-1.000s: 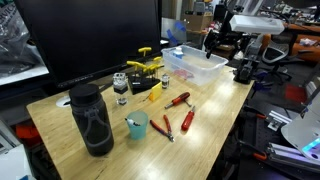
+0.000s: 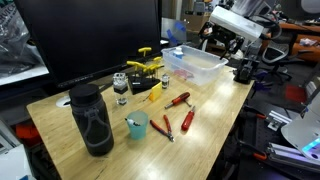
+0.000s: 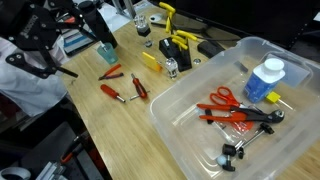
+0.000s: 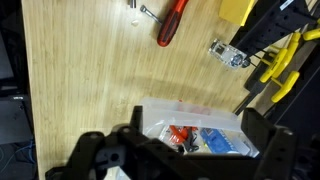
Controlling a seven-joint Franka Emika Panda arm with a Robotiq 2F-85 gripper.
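Observation:
My gripper is open with nothing between its fingers. In the first exterior view the gripper (image 2: pixel 222 42) hangs above the table near the clear plastic bin (image 2: pixel 199 66). From the wrist, part of the clear bin (image 4: pixel 185 106) shows between and below the fingertips, with tools inside. A red-and-black screwdriver (image 4: pixel 171 24) lies on the wood beyond the gripper. The second exterior view shows the bin (image 3: pixel 172 128) holding a bottle with a white lid and a blue label (image 3: pixel 266 78), red scissors (image 3: pixel 226 98) and red-handled pliers (image 3: pixel 240 117).
A teal cup (image 2: pixel 137 125) and a tall black cylinder (image 2: pixel 92 120) stand left. Red-handled tools (image 2: pixel 188 120) lie mid-table; yellow T-handle hex keys (image 2: pixel 146 66) sit in a stand toward the black screen (image 2: pixel 100 40). The table's near part is bare.
My gripper and wrist have tilted and shifted slightly above the bin's side of the table. The objects on the table have stayed where they were.

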